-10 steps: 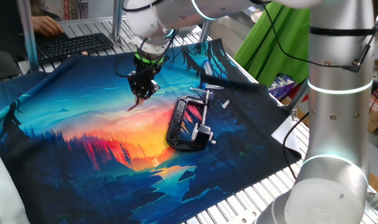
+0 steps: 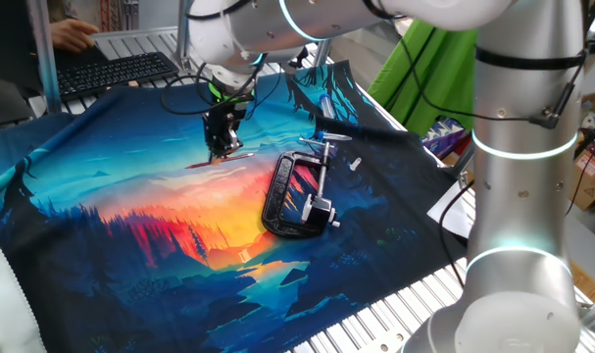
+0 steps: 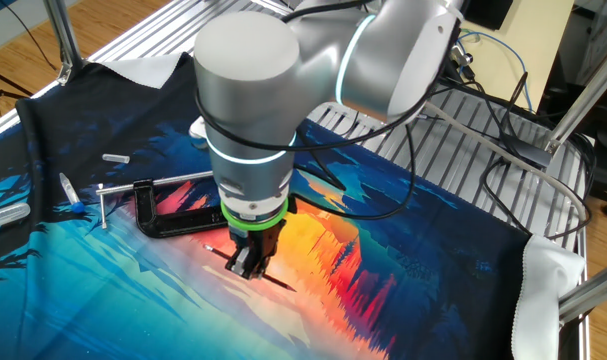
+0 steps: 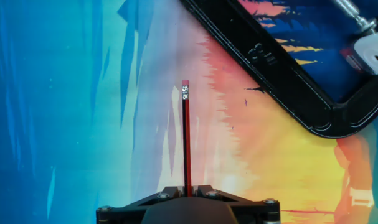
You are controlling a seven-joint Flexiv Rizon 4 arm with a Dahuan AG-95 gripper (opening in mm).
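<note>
A dark red and black pencil (image 4: 186, 140) with a pink eraser runs straight out from between the fingertips in the wrist view. My gripper is shut on it. From the first exterior side, the pencil (image 2: 236, 158) lies roughly level across the fingertips of the gripper (image 2: 217, 153), above the bright part of the printed cloth. Both ends of the pencil (image 3: 280, 284) stick out either side of the gripper (image 3: 245, 270) in the second exterior view. Its height over the cloth is hard to tell.
A black C-clamp (image 2: 277, 196) lies on the cloth close to the gripper. Beyond it are a blue-capped tube (image 3: 69, 192) and a small clear piece (image 3: 115, 158). A keyboard (image 2: 116, 69) with a person's hand (image 2: 72, 34) is at the back left. The cloth's front left is free.
The gripper has turned, swinging the pencil from pointing toward the front to lying sideways. The arm has shifted slightly, and the pencil has stayed in the gripper.
</note>
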